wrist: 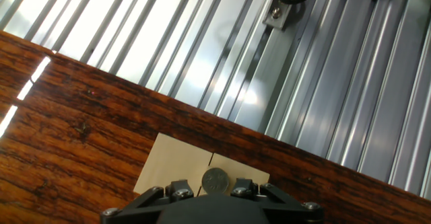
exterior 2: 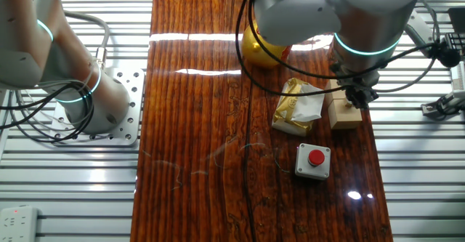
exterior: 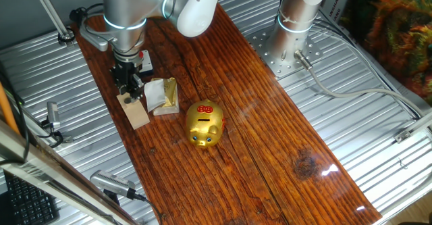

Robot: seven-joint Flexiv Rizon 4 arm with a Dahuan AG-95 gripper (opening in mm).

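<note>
A round silver coin (wrist: 215,181) shows in the wrist view at the seam between two pale wooden blocks (wrist: 176,162). My gripper is open around the near side of the coin, with one dark fingertip to each side and space between them and it. In exterior view 1 the gripper (exterior: 132,94) points down over the far end of the blocks (exterior: 137,115). A golden piggy bank (exterior: 204,125) with a dark slot on top stands on the wooden table. Whether the fingers touch the blocks cannot be seen.
Close beside the blocks lies a white and gold tissue pack (exterior: 162,95). A grey box with a red button (exterior 2: 314,160) sits nearby. The blocks are close to the table's edge, with metal slats (wrist: 222,62) beyond. Much of the wooden tabletop (exterior: 270,151) is bare.
</note>
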